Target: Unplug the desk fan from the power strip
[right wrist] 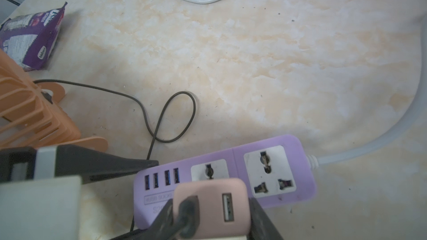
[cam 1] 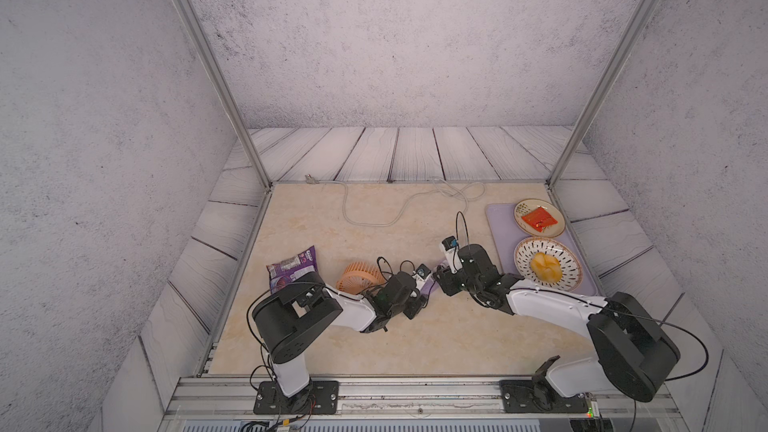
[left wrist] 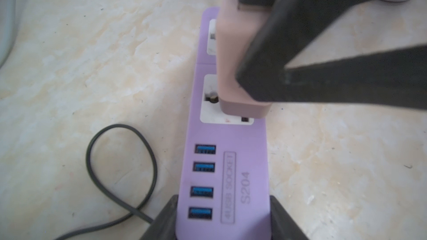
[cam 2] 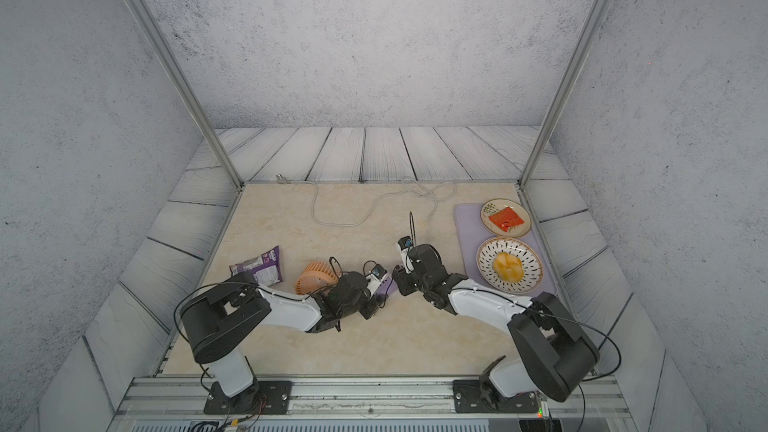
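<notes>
The purple power strip (left wrist: 246, 160) lies on the table, and my left gripper is shut across its USB end. My right gripper is shut on a pink plug block (right wrist: 212, 195), which has a USB slot in its face. In the left wrist view the pink block (left wrist: 242, 57) hangs over the edge of the nearer socket panel (left wrist: 209, 115); open socket holes show beside and below it, so it appears apart from the strip. The orange desk fan (right wrist: 40, 111) stands beyond the strip's USB end, its dark cable (right wrist: 171, 140) looping behind the strip.
The strip's thick white cord (right wrist: 400, 126) curves away over the table. At the left lies a purple snack bag (right wrist: 33, 40). A lilac tray (cam 1: 504, 232) with two plates stands at the right. Bare table lies in front of the grippers.
</notes>
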